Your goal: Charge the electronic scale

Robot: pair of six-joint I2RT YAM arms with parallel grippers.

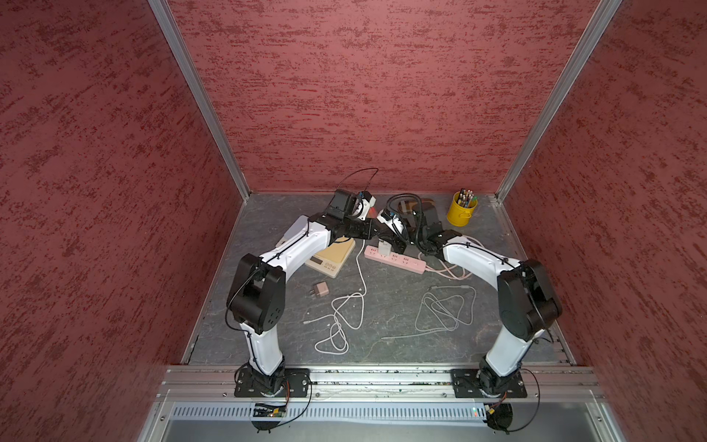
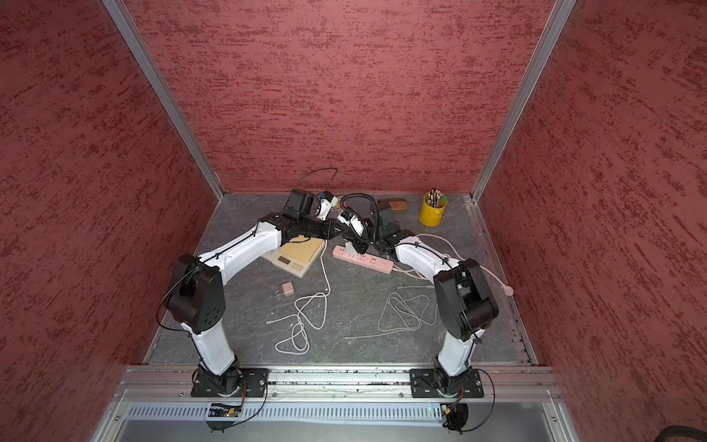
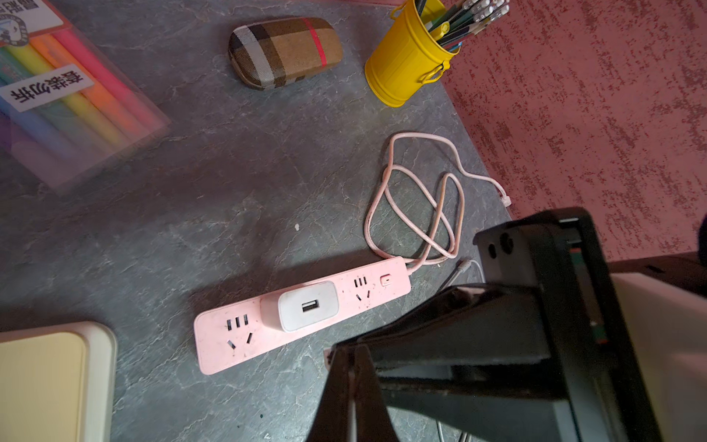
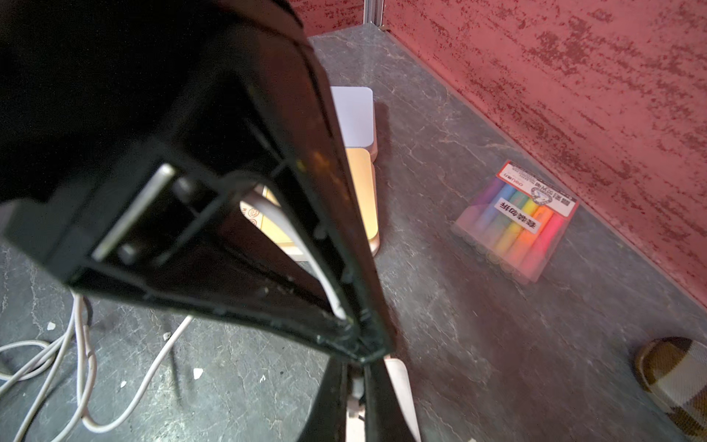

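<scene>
The beige electronic scale lies under my left arm. A pink power strip sits mid-table with a white charger plugged in, its USB port facing up. From the table a white cable rises to my left gripper, shut with a thin pale line between its fingers. In the right wrist view, the cable passes along the left gripper's frame. My right gripper is shut on a small pale piece, seemingly this cable's end, mostly hidden. The grippers' tips nearly meet above the strip.
A pink plug adapter and another white cable lie in front. Behind are markers, a plaid case and a yellow pencil bucket. The front middle of the table has white cables lying on it.
</scene>
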